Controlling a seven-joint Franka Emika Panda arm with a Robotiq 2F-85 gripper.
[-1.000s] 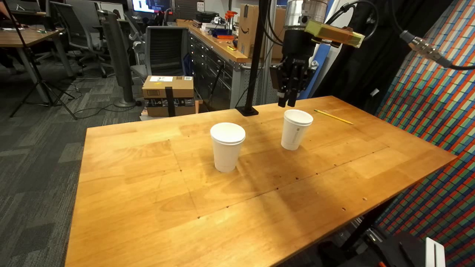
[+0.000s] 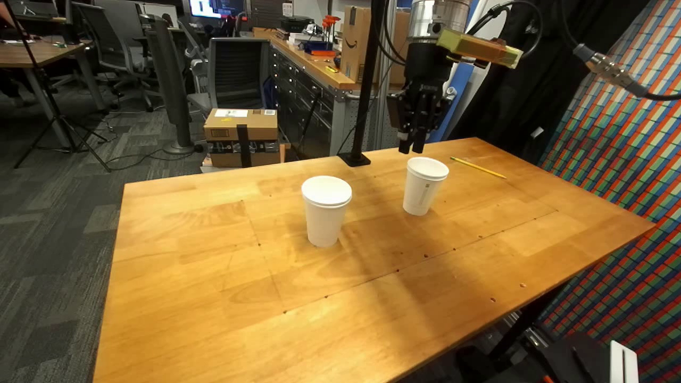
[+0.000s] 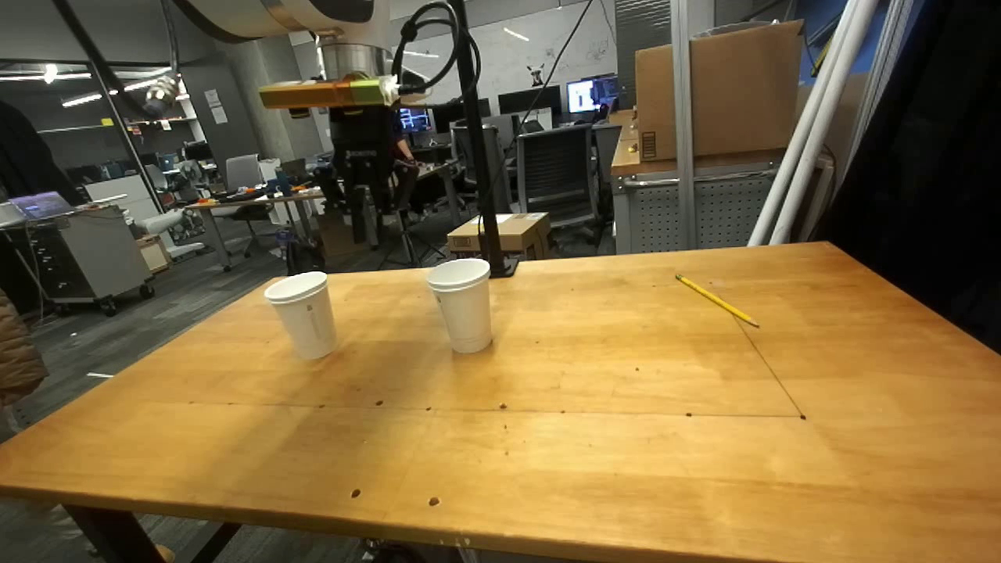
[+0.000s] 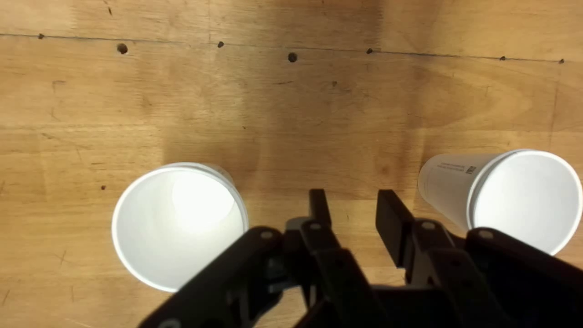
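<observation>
Two white paper cups stand upright and apart on the wooden table. Exterior view 1 shows the left cup (image 2: 325,217) and the right cup (image 2: 421,194); each has a doubled edge at the top, as if cups were nested. From above, the wrist view looks into one cup (image 4: 177,229) at the left and another cup (image 4: 453,183) at the right, which bears small print. My gripper is open between and above them, its fingers pointing down with only bare wood showing through the gap. In exterior view 2 the gripper (image 3: 366,230) hangs higher than both rims.
A yellow pencil (image 3: 718,301) lies on the table, away from the cups. A black post (image 2: 355,158) rises at the table's back edge. Wide bare wood (image 2: 210,274) stretches in front and to the sides of the cups.
</observation>
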